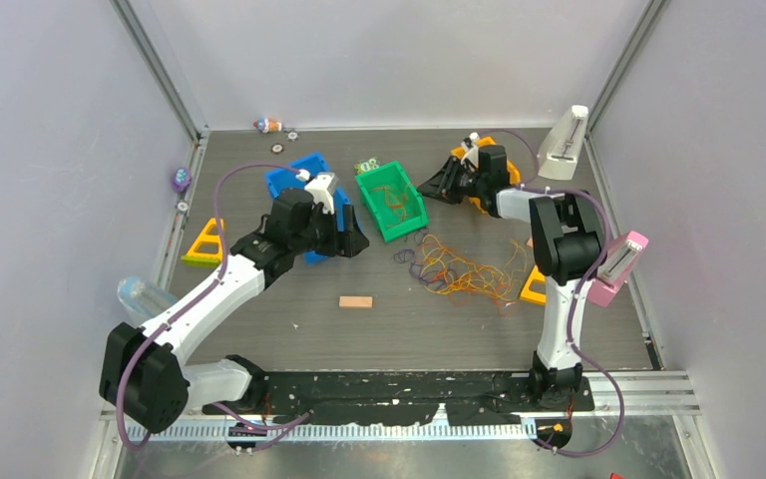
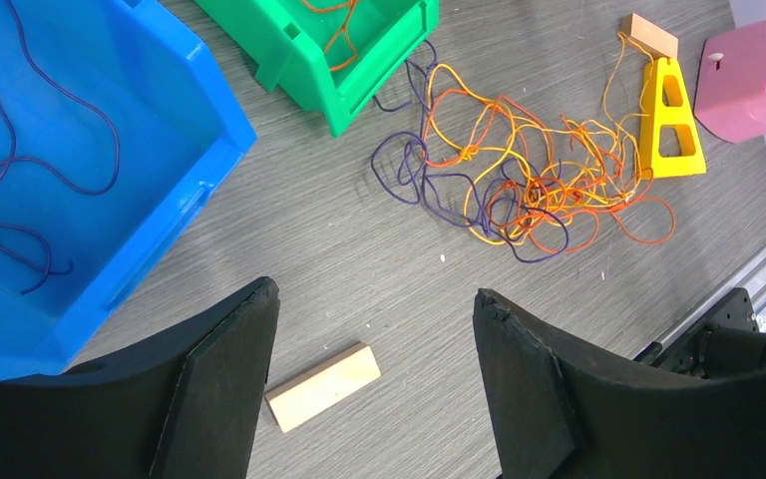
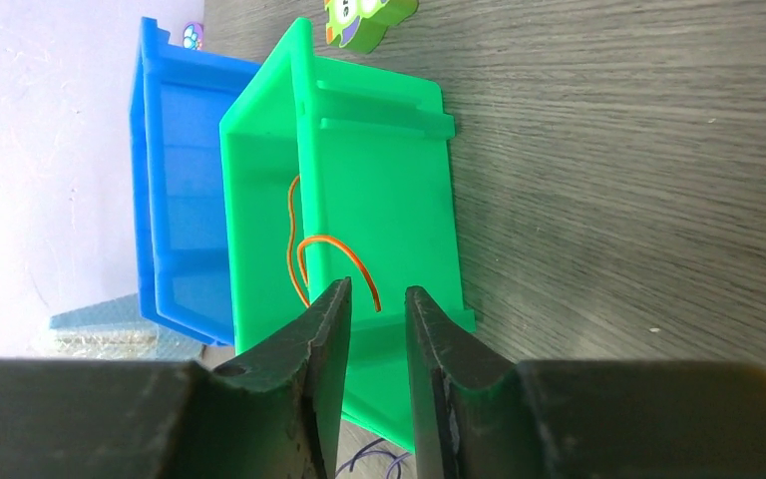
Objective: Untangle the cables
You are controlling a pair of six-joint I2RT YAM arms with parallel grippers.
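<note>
A tangle of orange, yellow and purple cables [image 1: 464,269] [image 2: 549,195] lies on the grey floor, front of the green bin [image 1: 389,200] [image 3: 379,180], which holds orange cable [image 3: 359,261]. The blue bin [image 1: 299,165] [image 2: 150,80] has purple cable inside, seen in the left wrist view. My left gripper [image 1: 354,225] is open above the area beside the blue bin, nothing between its fingers. My right gripper [image 1: 434,190] hangs at the green bin's right, partly open with the end of an orange cable between its fingertips.
A wooden block [image 1: 355,301] lies at the front middle, yellow pieces [image 1: 202,254] [image 2: 670,150] at both sides, a pink object [image 1: 618,269] at the right, an orange bin [image 1: 484,145] behind my right arm. The front floor is mostly clear.
</note>
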